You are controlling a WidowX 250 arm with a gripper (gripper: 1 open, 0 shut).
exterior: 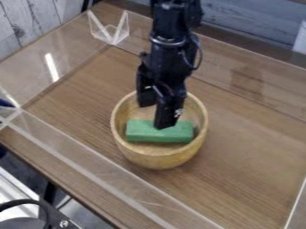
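Note:
A wooden bowl (163, 156) sits in the middle of the table, holding a green block (159, 131) lying flat. My black gripper (159, 114) hangs over the bowl from the top of the view, open, its dark fingers reaching down inside the bowl, the nearer one hiding part of the green block. Whether they touch the block I cannot tell.
The wooden table (245, 174) is mostly bare around the bowl. A clear wire-like stand (110, 29) is at the back left. A wall runs along the back, and some black cables lie at the lower left.

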